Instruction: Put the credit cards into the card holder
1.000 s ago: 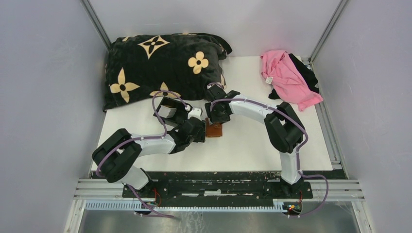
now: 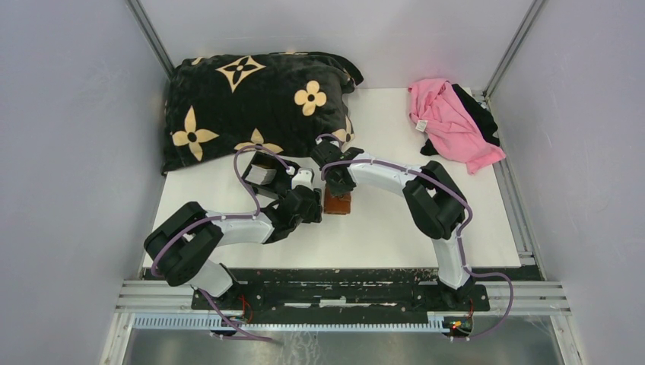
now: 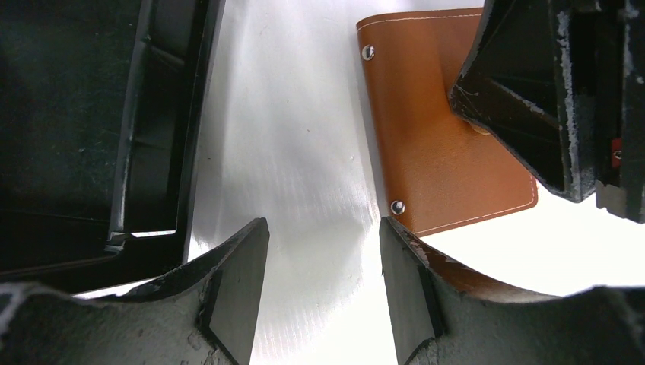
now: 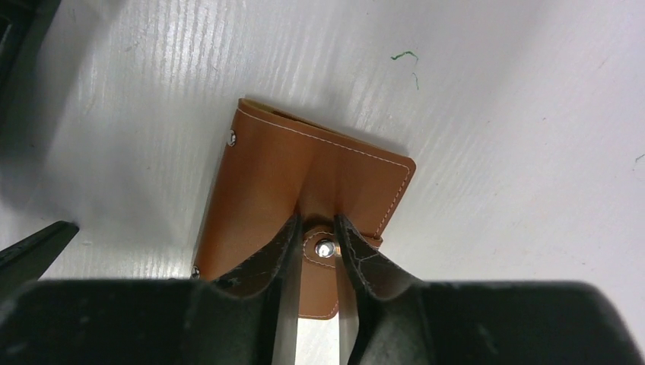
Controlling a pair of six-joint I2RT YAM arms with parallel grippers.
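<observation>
A brown leather card holder (image 2: 338, 204) lies flat on the white table, with a stitched edge and a snap on its flap (image 4: 325, 249). My right gripper is directly over it, fingertips a little apart at the snap flap, pressing on or just touching the leather. In the left wrist view, my left gripper is part open at the holder's left side, nothing between its fingers, with the right gripper over the holder (image 3: 411, 114). A black tray (image 2: 258, 173) with a light item inside stands left of the holder; no cards are clearly distinguishable.
A black patterned cushion (image 2: 251, 106) fills the back left. Pink and black cloths (image 2: 449, 125) lie at the back right. The table is clear right of and in front of the holder.
My right gripper has moved slightly left and down onto the card holder, which has shifted slightly right. The left arm has barely moved.
</observation>
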